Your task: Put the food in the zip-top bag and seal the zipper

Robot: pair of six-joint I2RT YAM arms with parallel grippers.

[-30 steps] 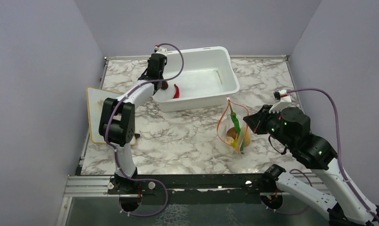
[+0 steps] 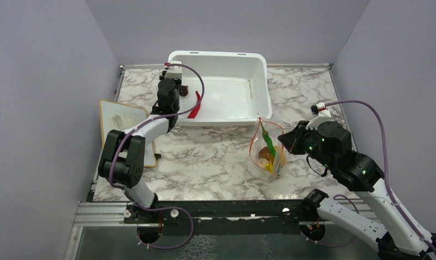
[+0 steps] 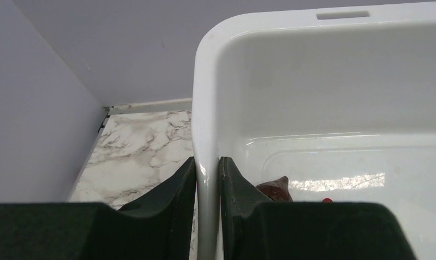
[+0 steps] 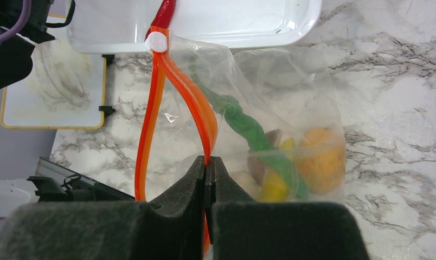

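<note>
My left gripper is shut on the rim of the white bin (image 3: 324, 70) at its left side. Inside lie a dark brown item (image 3: 275, 189) and a red chili (image 2: 194, 107). The clear zip bag (image 4: 259, 81) holds a green pepper (image 4: 259, 141), an orange-yellow item (image 4: 319, 160), a yellow one (image 4: 278, 184) and brownish pieces. My right gripper is shut at the orange zipper strip (image 4: 197, 100), one strand of which runs into its fingertips.
A yellow-edged board (image 2: 118, 116) lies at the left under my left arm. The marble table (image 2: 205, 162) is clear in the middle and front. Walls enclose the back and sides.
My left gripper has moved left and toward the front, and the bin has shifted left and straightened. The bag and right arm have shifted slightly.
</note>
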